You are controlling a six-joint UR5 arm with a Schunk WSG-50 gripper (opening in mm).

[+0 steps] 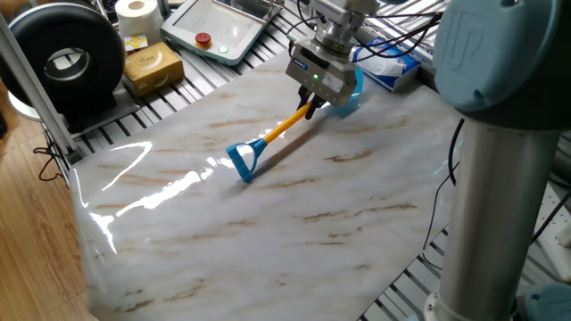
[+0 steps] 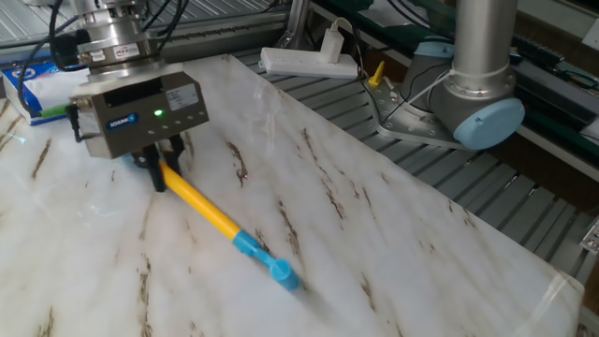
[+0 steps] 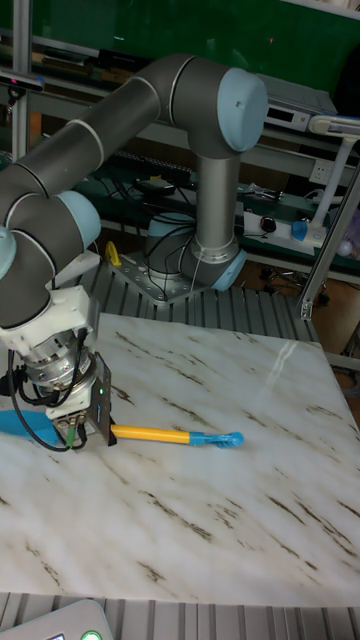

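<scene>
A toy shovel with a yellow shaft (image 1: 284, 123), a blue D-shaped handle (image 1: 245, 163) and a blue blade (image 3: 30, 427) is in my gripper (image 1: 310, 108). In exterior view 2, the dark fingers (image 2: 154, 172) are shut around the shaft's upper part, close to the blade end. The handle end (image 2: 284, 274) points away from the gripper, low over the marbled sheet (image 2: 393, 271). Shadow runs beside the shaft in exterior view 1. Whether the handle touches the sheet, I cannot tell. Much of the blade is hidden behind the gripper body.
Behind the gripper lies a blue-and-white packet (image 1: 390, 67). A teach pendant (image 1: 219, 28), a small brown box (image 1: 153, 68), a paper roll (image 1: 139, 18) and a black ring-shaped spool (image 1: 62, 62) line the far left edge. Most of the sheet is bare.
</scene>
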